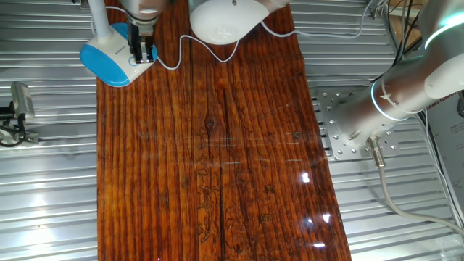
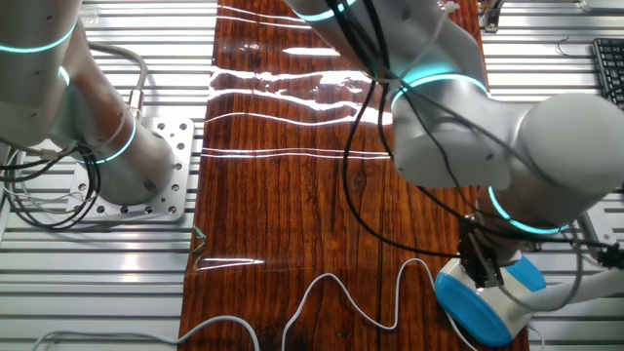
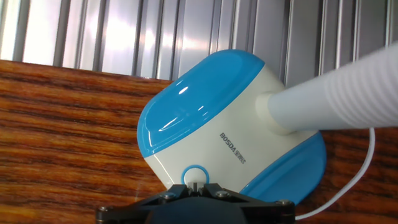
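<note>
A blue-and-white lamp base (image 3: pixel 205 99) marked BOSDA sits at the table's edge, its ribbed white stem (image 3: pixel 336 99) rising to the right in the wrist view. On its white part, a round blue-ringed button (image 3: pixel 195 167) shows just beyond my gripper. The fingers are together, with nothing visible between them. Exterior view 1 has the gripper (image 1: pixel 143 58) pointing down over the button side of the base (image 1: pixel 104 65). Whether the tips touch the button cannot be told. In exterior view 2 my arm partly covers the lamp base (image 2: pixel 472 310).
The glossy brown wooden tabletop (image 1: pixel 217 159) is mostly bare. A white cable (image 1: pixel 205 47) winds across it close to the lamp. Slatted metal (image 1: pixel 47 188) borders the table, and my arm's base (image 1: pixel 362 116) stands on the right-hand side in exterior view 1.
</note>
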